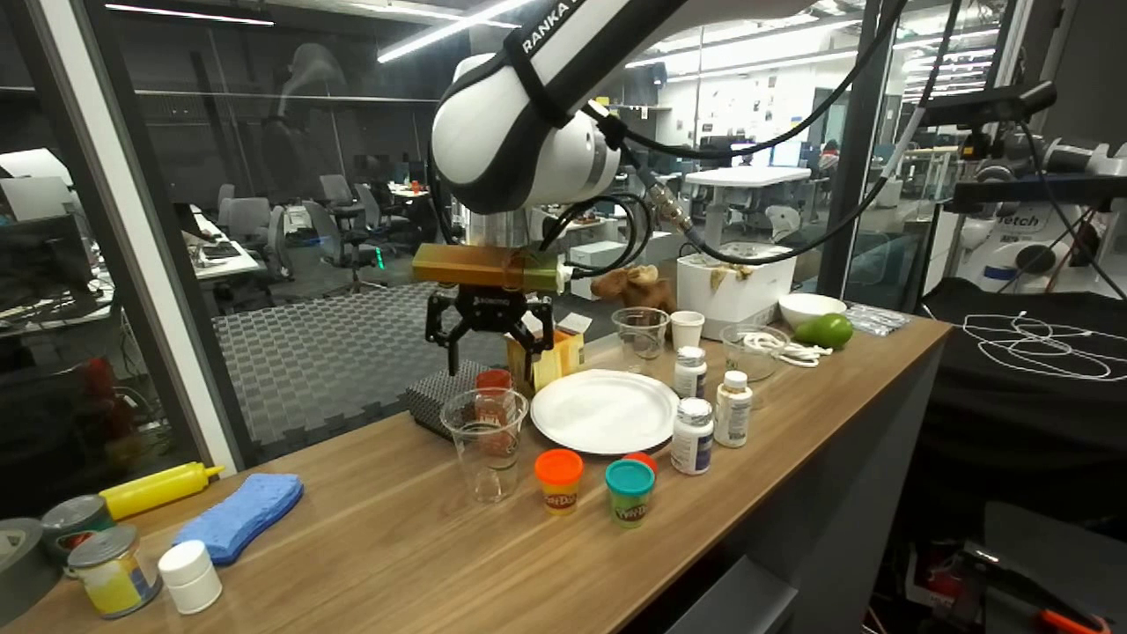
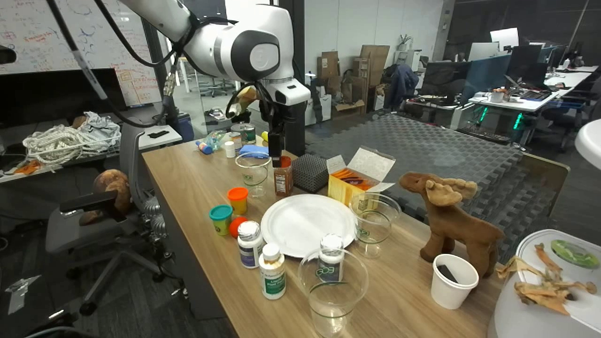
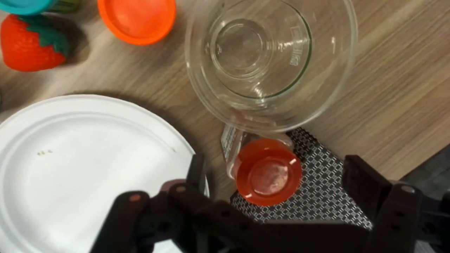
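Note:
My gripper (image 1: pixel 493 364) stands open, pointing down above the red-lidded spice bottle (image 3: pixel 269 172). In the wrist view the bottle's red cap shows between the two spread fingers, with nothing held. In exterior view 2 the bottle (image 2: pixel 283 179) stands upright directly below the black fingers; whether they overlap its top cannot be told there. Touching or very near the bottle is a clear plastic cup (image 3: pixel 270 63). A black patterned box (image 2: pixel 310 172) sits behind it, and a white plate (image 3: pixel 84 168) lies on its other side.
An orange-lidded tub (image 1: pixel 559 481), a teal-lidded tub (image 1: pixel 629 493) and several pill bottles (image 1: pixel 693 437) stand toward the front edge. An open yellow box (image 2: pixel 352 183) is by the plate. Bare wood lies left of the clear cup, before the blue sponge (image 1: pixel 241 514).

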